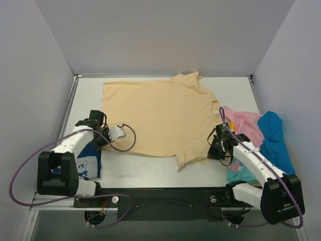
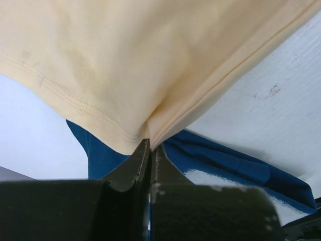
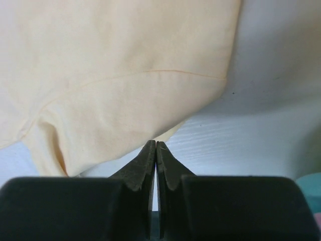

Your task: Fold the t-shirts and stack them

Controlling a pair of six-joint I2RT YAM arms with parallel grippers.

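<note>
A pale peach T-shirt (image 1: 155,115) is spread across the white table, its lower right part bunched at the front. My left gripper (image 1: 103,143) is shut on its front left corner; in the left wrist view the hem rises into the closed fingertips (image 2: 150,148). My right gripper (image 1: 215,150) is shut at the shirt's lower right; in the right wrist view its tips (image 3: 155,143) meet beside the cloth edge (image 3: 180,100), with nothing visible held between them.
Dark blue folded cloth (image 1: 85,168) lies under the left arm. Pink (image 1: 248,125), bright blue (image 1: 273,143) and teal cloths are piled at the right. Bare table (image 1: 140,173) runs along the front.
</note>
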